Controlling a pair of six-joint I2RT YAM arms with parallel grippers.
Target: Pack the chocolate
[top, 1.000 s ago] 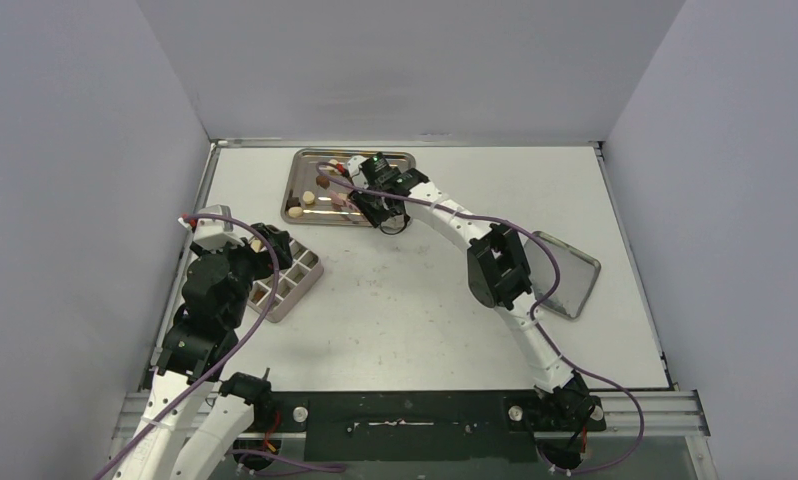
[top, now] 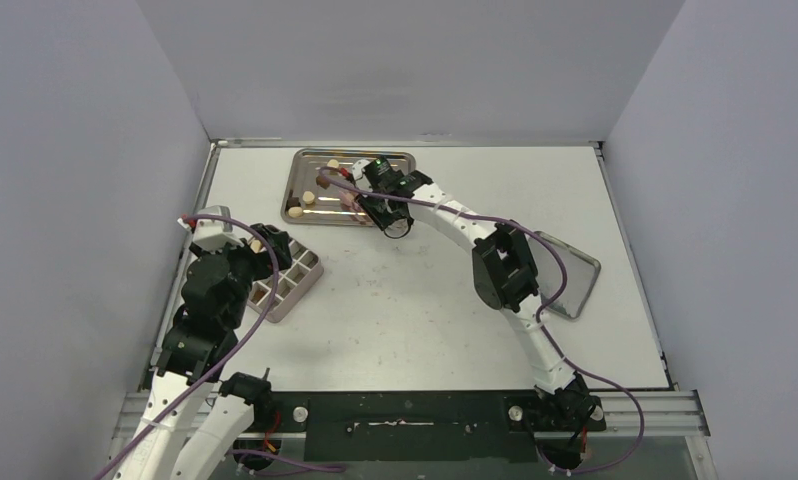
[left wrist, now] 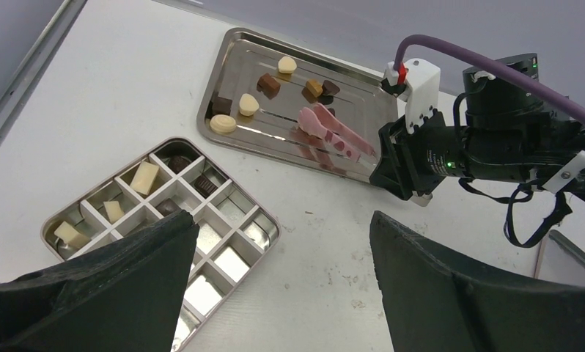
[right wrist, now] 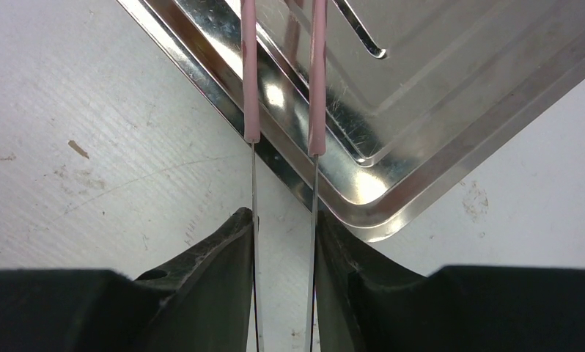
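Observation:
Chocolates, dark, brown and cream, lie on a steel tray (left wrist: 275, 139) at the back. Some sit in a compartment box (left wrist: 249, 257) at the left. My right gripper is at the tray's front edge around pink-tipped tongs (right wrist: 317, 110), their two steel arms against its fingers, the pink tips over the tray. My left gripper is beside and above the box; its fingers look apart in its wrist view, with nothing visible between them, but their ends may be out of view.
An empty-looking tray (top: 565, 280) lies at the right of the table. The middle and front of the white table (top: 405, 320) are clear. The right arm and its cable cover part of the back tray in the top view.
My right gripper and arm have shifted slightly right and toward the front. The left arm has not moved.

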